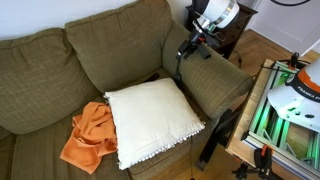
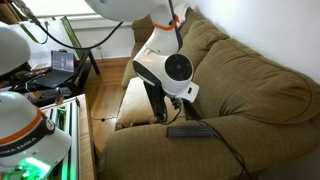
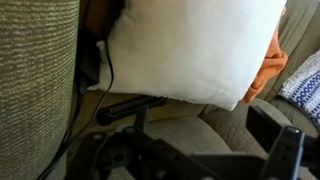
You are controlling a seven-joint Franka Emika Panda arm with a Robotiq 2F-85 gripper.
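My gripper stands open above the sofa, its two fingers apart at the bottom of the wrist view with nothing between them. In exterior view 1 the gripper (image 1: 188, 47) is over the sofa's right arm. A white cushion (image 1: 152, 118) with a fringed edge leans on the seat. To its left an orange cloth (image 1: 90, 137) lies crumpled. Beyond the fingers, a slim black object (image 3: 130, 108) rests by the cushion's edge, with a dark cable nearby.
A dark flat remote (image 2: 190, 130) sits on the sofa arm (image 2: 240, 130), with cables trailing across the fabric beside it. At the right stands a wooden table (image 1: 250, 115) bearing the base of my own white arm (image 1: 297, 100). The seat's left side has an orange cloth and a blue-and-white patterned cloth on it.
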